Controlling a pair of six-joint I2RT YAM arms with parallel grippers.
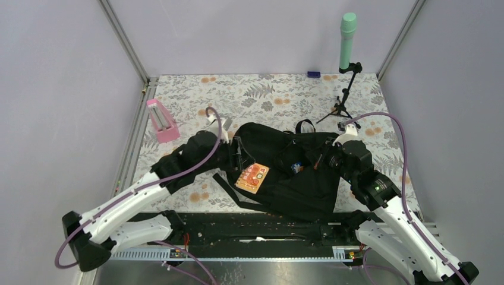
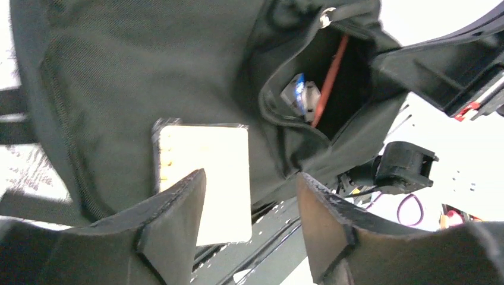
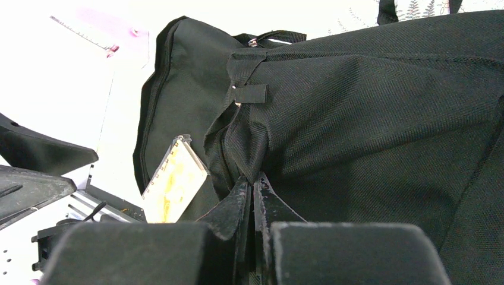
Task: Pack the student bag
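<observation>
The black bag (image 1: pixel 297 193) lies on the table with its compartment held partly open. On its spread flap rests an orange spiral notebook (image 1: pixel 252 178), which looks washed out in the left wrist view (image 2: pixel 223 178). My left gripper (image 1: pixel 242 155) hovers over the bag by the notebook; its fingers (image 2: pixel 172 228) are apart with nothing gripped. My right gripper is shut on the bag's edge, where a fabric fold meets its tips. Inside the opening show a reddish stick (image 2: pixel 330 80) and a small blue-and-silver item (image 2: pixel 301 95).
A pink case (image 1: pixel 162 120) stands at the table's left. Behind the bag are a small dark blue block (image 1: pixel 314 75) and a black tripod (image 1: pixel 342 107) with a mint-green cylinder (image 1: pixel 347 41). The table's back middle is clear.
</observation>
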